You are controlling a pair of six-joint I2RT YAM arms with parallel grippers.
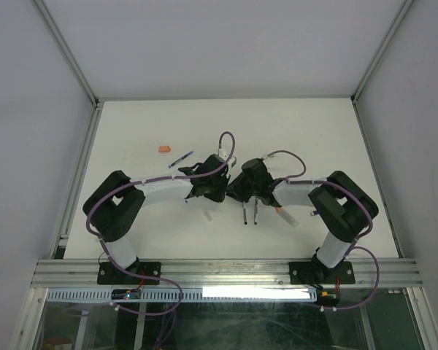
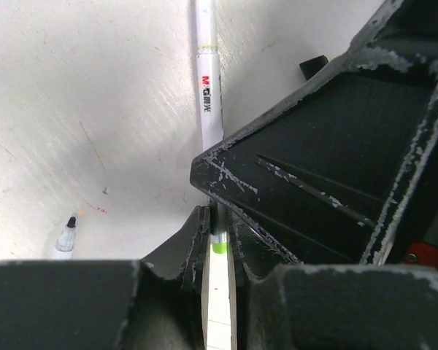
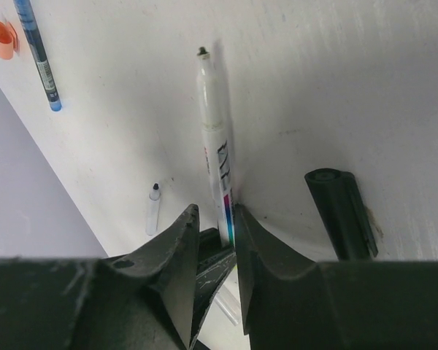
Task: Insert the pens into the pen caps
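Note:
A white pen (image 2: 212, 102) with printed lettering lies along the table in the left wrist view; its green-banded end is at my left gripper, which is shut on it. The right gripper's broad black finger (image 2: 299, 175) crosses in front of part of the pen. From the right wrist view, the same white pen (image 3: 214, 131) points away with its dark tip bare. My right gripper stands part open around the pen's rear end, its right finger close against the barrel. In the top view both grippers meet mid-table, hiding the pen.
A black cap (image 3: 343, 211) lies to the right of the pen. A blue pen (image 3: 38, 55) and an orange piece (image 3: 3, 39) are off to the left, with a small dark-tipped pen (image 3: 153, 209) nearer. Two pens (image 1: 244, 214) lie by the right gripper. The back of the table is clear.

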